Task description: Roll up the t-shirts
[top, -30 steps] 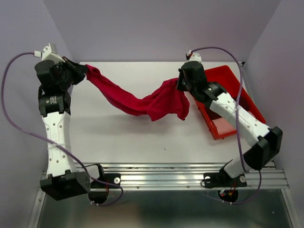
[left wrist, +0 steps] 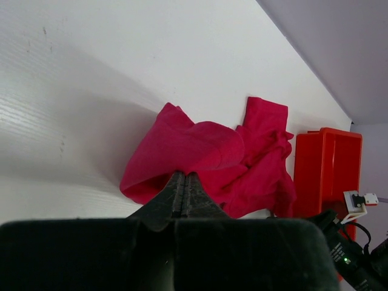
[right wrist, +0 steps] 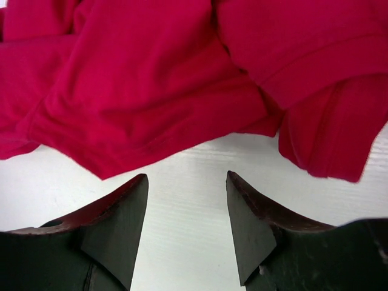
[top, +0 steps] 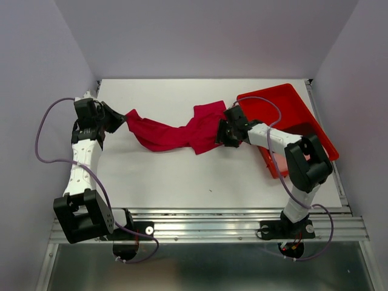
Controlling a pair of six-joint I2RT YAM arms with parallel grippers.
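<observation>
A crumpled red t-shirt (top: 203, 127) stretches across the white table, its right part lying flat in folds. My left gripper (top: 124, 119) is shut on the shirt's left end and holds it raised; in the left wrist view the cloth (left wrist: 182, 142) runs down into the closed fingertips (left wrist: 185, 182). At the shirt's right part, low over the table, is my right gripper (top: 223, 138). The right wrist view shows its fingers (right wrist: 130, 212) wide apart over bare table, with the shirt's edge (right wrist: 151, 145) just beyond the tips and nothing between them.
To the right stands a red bin (top: 285, 97), partly behind the right arm, with something pale pink (top: 285, 159) inside. Bare white table (top: 176, 182) lies in front of the shirt and behind its left half. Grey walls (top: 206, 36) close in the sides and back.
My right gripper has come down and let go of the shirt, whose right end now lies on the table. The left gripper has lowered and shifted rightward, still with its end.
</observation>
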